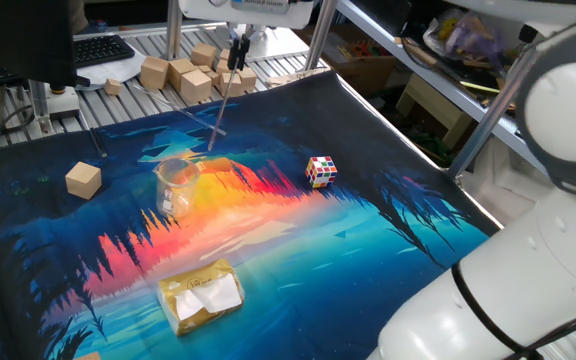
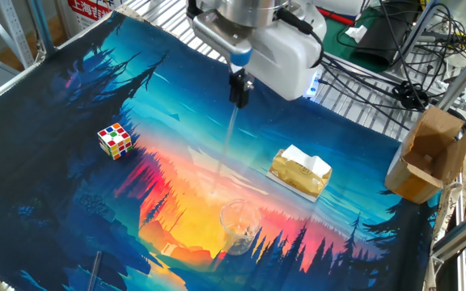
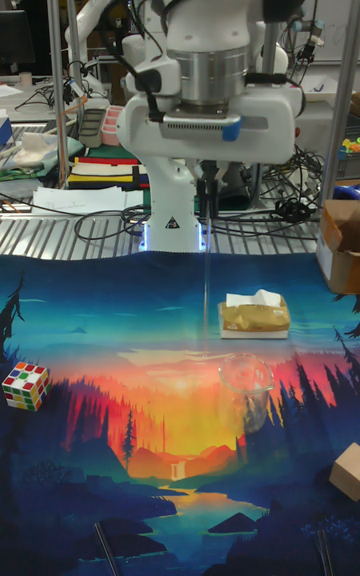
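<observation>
My gripper is shut on a thin, clear rod, which hangs down at a slight slant above the painted mat. In the first exterior view the black fingers show near the far edge, with the rod below them. A clear glass beaker stands upright on the mat. The rod's lower end appears outside the beaker in the second exterior view; its exact height is hard to tell. The third exterior view has the rod left of the beaker.
A tissue pack, a Rubik's cube and a wooden block rest apart on the mat. Several more blocks crowd the slatted surface beyond it. An open cardboard box stands at the mat's edge. Open mat surrounds the beaker.
</observation>
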